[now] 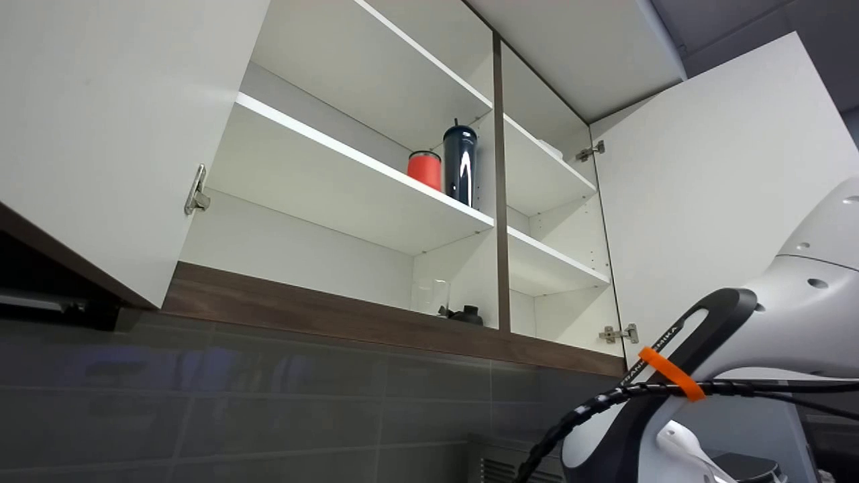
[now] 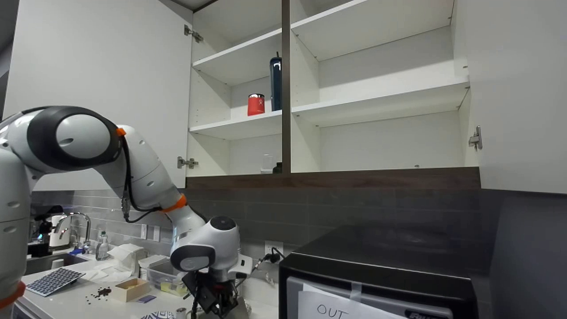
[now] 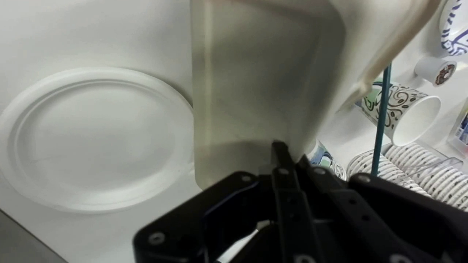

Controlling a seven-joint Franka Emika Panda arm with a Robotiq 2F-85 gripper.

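In the wrist view my gripper is shut, its dark fingertips close together. Right at their tips is a pale translucent container (image 3: pixel 254 83), large in the view and partly hiding what lies beneath. One edge of the container runs down to the fingertips; whether its thin wall is between them I cannot tell. A white oval plate (image 3: pixel 101 140) lies flat on the counter to the left. In exterior view 2 the gripper (image 2: pixel 218 313) is low over the counter, its tips hard to make out. Exterior view 1 shows part of the arm and the open cabinet with its tumblers.
A patterned paper cup (image 3: pixel 406 109) lies on its side, near stacked cups or lids (image 3: pixel 421 175). Above the counter, the open cabinet holds a red tumbler (image 2: pixel 256 104) and a dark blue tumbler (image 2: pixel 276 85). A black microwave (image 2: pixel 372 266) stands right of the arm.
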